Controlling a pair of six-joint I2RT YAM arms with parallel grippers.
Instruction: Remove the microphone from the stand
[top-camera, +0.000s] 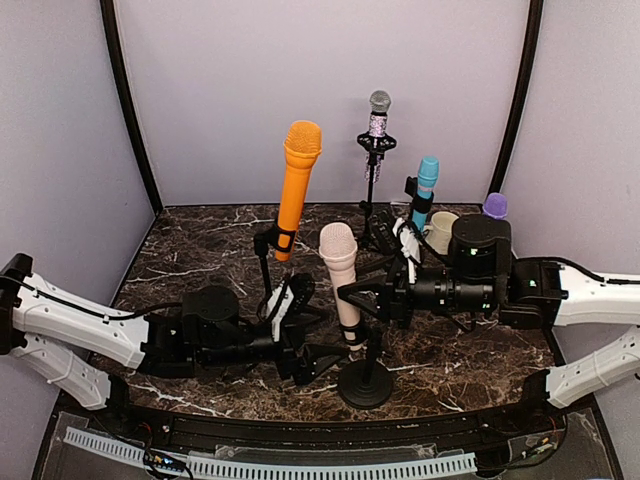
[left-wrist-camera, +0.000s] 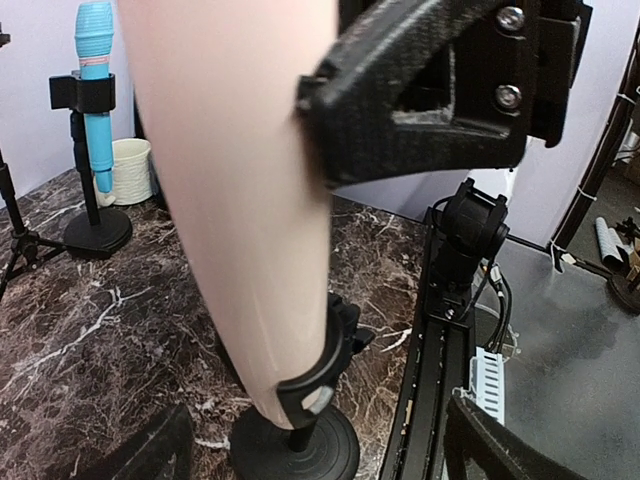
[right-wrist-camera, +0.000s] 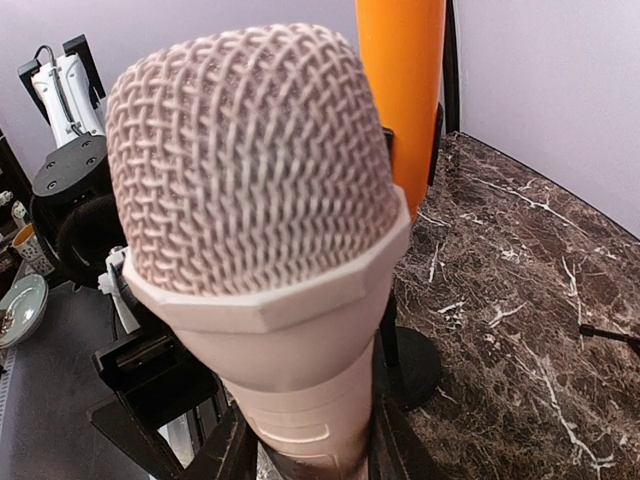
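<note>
A pale pink microphone (top-camera: 338, 250) leans in the holder of a black stand (top-camera: 365, 385). My right gripper (top-camera: 355, 295) is shut on its upper body, just below the mesh head, which fills much of the right wrist view. My left gripper (top-camera: 325, 340) is open beside the microphone's lower end; in the left wrist view that end and its holder ring (left-wrist-camera: 322, 365) lie between and beyond the fingertips.
An orange microphone (top-camera: 295, 190) on a stand is behind to the left. A patterned microphone (top-camera: 378, 125), a blue microphone (top-camera: 426, 180), a cream cup (top-camera: 440, 230) and a purple object (top-camera: 494, 206) stand at the back.
</note>
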